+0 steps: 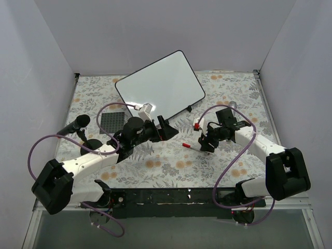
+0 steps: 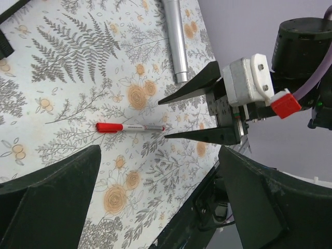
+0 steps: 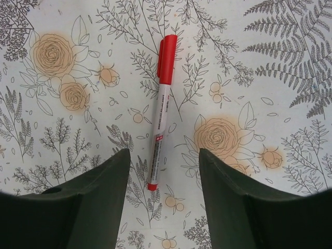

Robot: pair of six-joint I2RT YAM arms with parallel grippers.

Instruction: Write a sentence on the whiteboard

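A red-capped marker [image 1: 189,146] lies on the patterned mat below my right gripper [image 1: 206,141]; in the right wrist view the marker [image 3: 162,109] lies lengthwise between the fingers, which are apart with nothing gripped. In the left wrist view the marker [image 2: 124,127] is seen beside the right gripper's spread fingers. My left gripper [image 1: 166,129] hangs open left of the marker, nothing between its fingers. The whiteboard [image 1: 161,78] lies tilted at the back of the mat, clear of the marker.
A dark grid pad [image 1: 111,122] and a black object [image 1: 78,124] are at the left. A silver cylinder [image 2: 175,41] lies behind the right gripper. The mat's front middle is clear apart from the marker.
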